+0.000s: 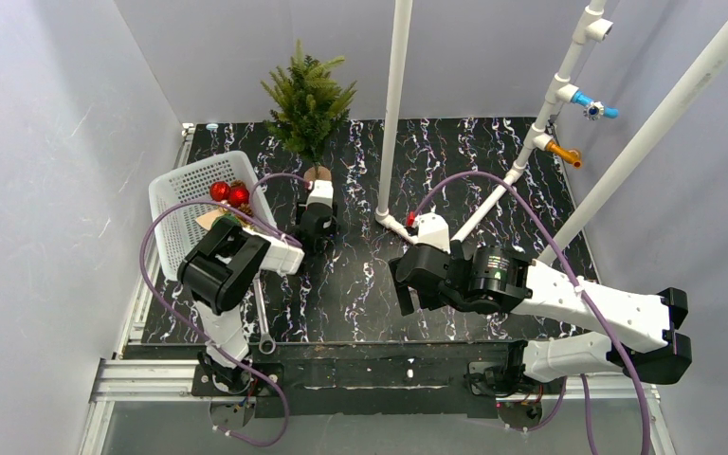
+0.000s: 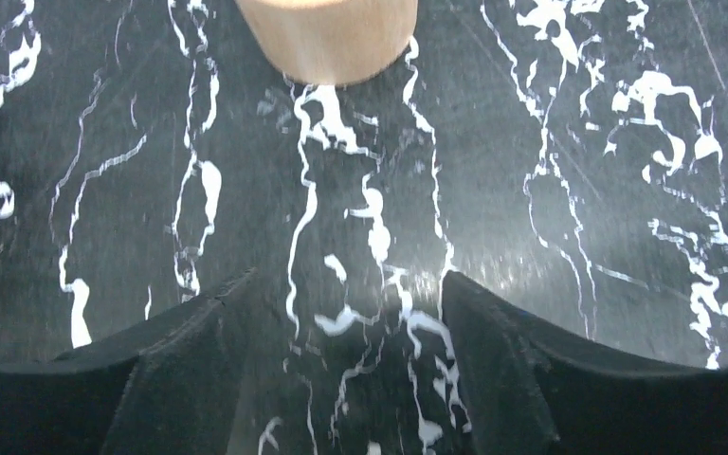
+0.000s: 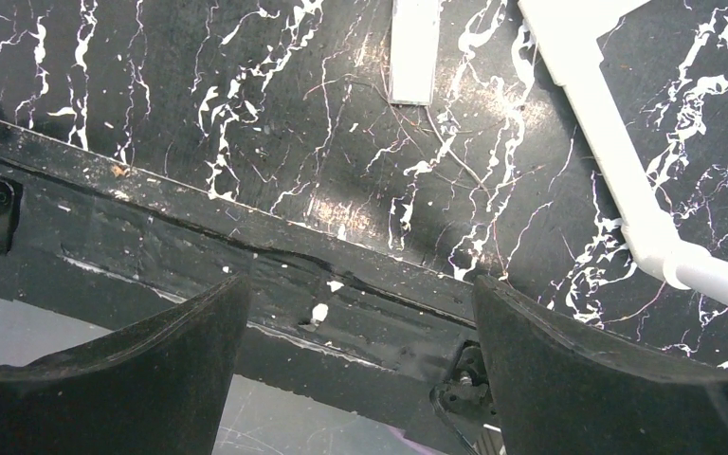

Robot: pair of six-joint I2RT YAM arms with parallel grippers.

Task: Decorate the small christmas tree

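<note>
The small christmas tree (image 1: 308, 100) stands at the back in a light brown pot (image 2: 327, 38), whose base shows at the top of the left wrist view. My left gripper (image 1: 315, 227) is just in front of the pot, apart from it, its fingers parted over bare black marble. A white basket (image 1: 178, 232) at left holds red baubles (image 1: 220, 191) and other items partly hidden by the left arm. My right gripper hangs open above the table's front edge with nothing between its fingers.
White pipes (image 1: 389, 123) stand right of the tree and along the right side. A wrench (image 1: 263, 322) lies at front left. A pale flat bar (image 3: 414, 52) lies under the right gripper. The front middle of the table is mostly clear.
</note>
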